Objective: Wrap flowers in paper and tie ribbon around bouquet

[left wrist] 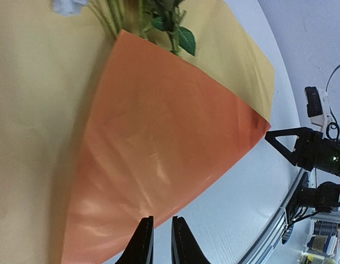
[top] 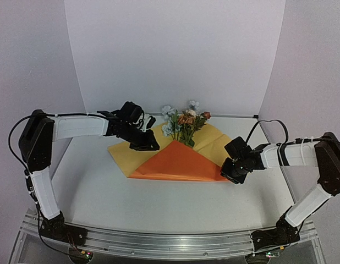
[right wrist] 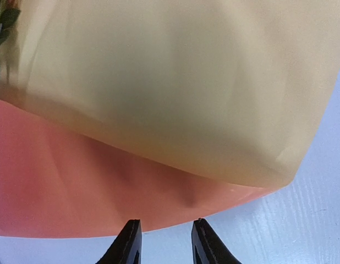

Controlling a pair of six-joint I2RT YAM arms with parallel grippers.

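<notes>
The fake flowers [top: 184, 120] lie with blue and orange heads toward the back and green stems running under a folded orange flap. Yellow wrapping paper [top: 126, 157] spreads beneath them, and its orange side [top: 178, 165] is folded up over the lower stems. Over the paper's left part hangs my left gripper, its fingertips a narrow gap apart with nothing between them. My right gripper is at the paper's right corner, fingers apart and empty, just in front of the orange edge.
White table [top: 159, 209] is clear in front of the paper. A metal rail [top: 170, 242] runs along the front edge, and walls close in the back and both sides. The left arm covers the back-left area of the table.
</notes>
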